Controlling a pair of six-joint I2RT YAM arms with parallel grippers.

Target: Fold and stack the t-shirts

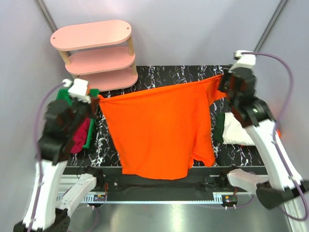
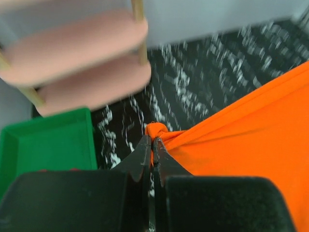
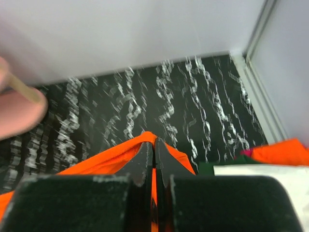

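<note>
An orange t-shirt [image 1: 154, 128] hangs stretched between my two grippers, its lower part spread out over the table's front edge. My left gripper [image 1: 96, 99] is shut on one upper corner of the orange shirt; in the left wrist view a small bunch of orange cloth [image 2: 158, 130] pokes out past the fingertips. My right gripper [image 1: 223, 82] is shut on the opposite corner, where the right wrist view shows orange cloth [image 3: 148, 137] pinched between the tips. White folded cloth [image 1: 239, 130] lies at the right with dark green cloth [image 1: 219, 128] beside it.
A green bin [image 1: 91, 130] holding dark red cloth [image 1: 81, 136] sits at the left, partly behind my left arm. A pink tiered shelf [image 1: 91, 29] stands at the back left. Bare black marbled table [image 1: 169, 73] shows behind the shirt.
</note>
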